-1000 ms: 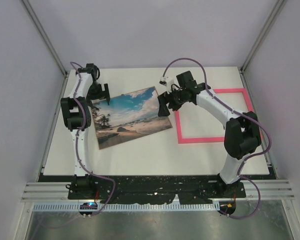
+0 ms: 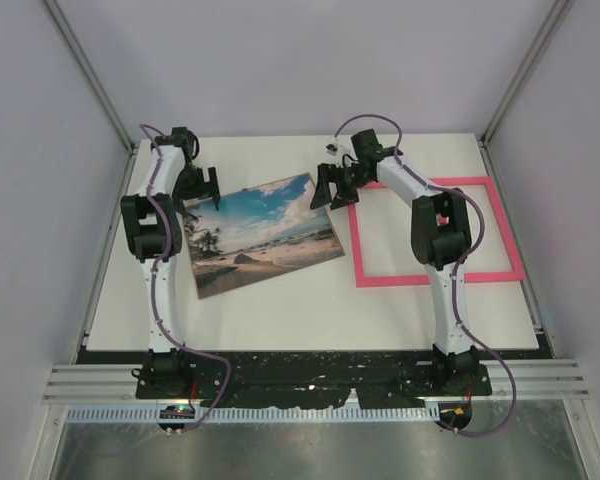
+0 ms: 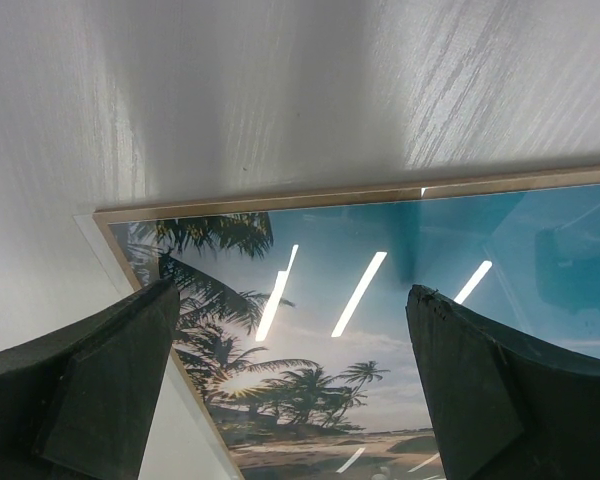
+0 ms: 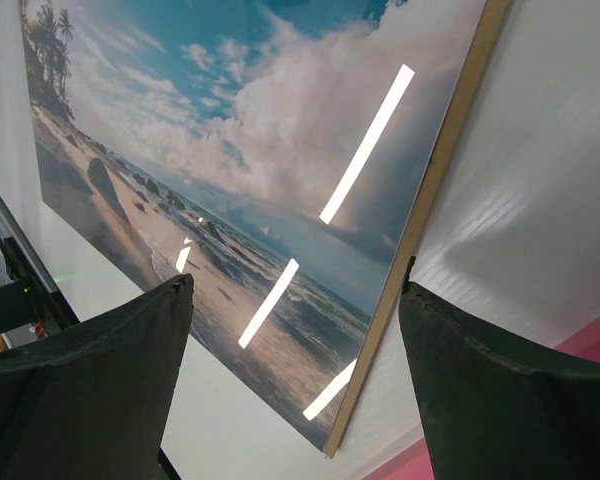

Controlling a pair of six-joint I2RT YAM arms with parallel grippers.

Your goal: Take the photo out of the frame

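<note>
A beach photo [image 2: 255,240] lies slightly turned on the white table, left of a pink frame [image 2: 358,260] whose inside shows only white. The photo's surface is glossy, and it has a thin brown edge [image 3: 330,197]. Over its upper left corner my left gripper [image 2: 202,191] stands open, the palm trees showing between its fingers. My right gripper [image 2: 328,187] is open too, above the photo's right edge. In the right wrist view that brown edge [image 4: 420,215] runs beside the right-hand finger, with photo surface between the fingers.
White table [image 2: 270,325] lies bare in front of the photo and behind it. Grey walls [image 2: 290,60] close off the back and sides. The pink frame takes up the table's right part.
The right arm's elbow has swung inward to the left. Its gripper has shifted a little and now sits farther back along the photo's right edge. The left arm has stayed still.
</note>
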